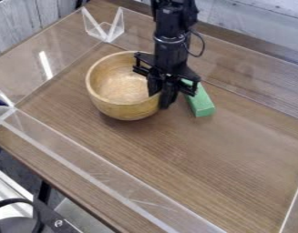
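Observation:
My black gripper (165, 84) is shut at the right rim of a large tan bowl (116, 95), its fingers largely hiding what is between them; the rim appears to be held. The bowl rests on or just above the wooden table (151, 168). A green block (200, 103) lies just right of the gripper, partly behind it.
A clear triangular plastic piece (102, 25) sits at the back left. A dark cable hangs at the lower left beyond the table's edge. The front and right of the table are open.

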